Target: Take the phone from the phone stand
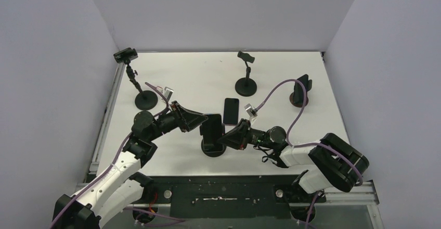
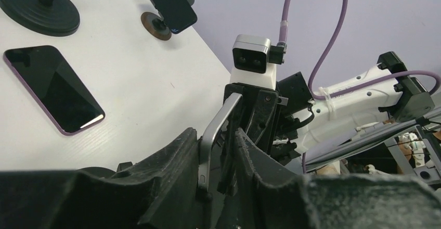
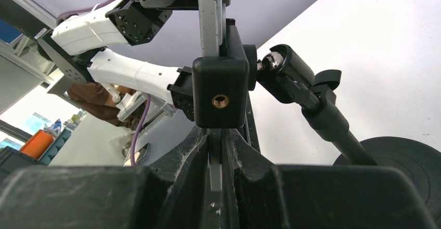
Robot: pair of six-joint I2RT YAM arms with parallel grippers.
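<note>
The black phone stands upright in the clamp of a black stand at the table's front middle. By its upper left corner is my left gripper. In the left wrist view the fingers stand apart, with the phone's silver edge between them and a gap beside it. Low on the phone's right side, my right gripper is shut on its edge. The right wrist view shows this phone edge between the fingertips, just below the stand's clamp block. The phone's back is mostly hidden.
Behind the stand, a second phone lies flat. Empty stands rise at the back left and back middle. Another stand with a phone is at the right. The table's centre left and right areas are free.
</note>
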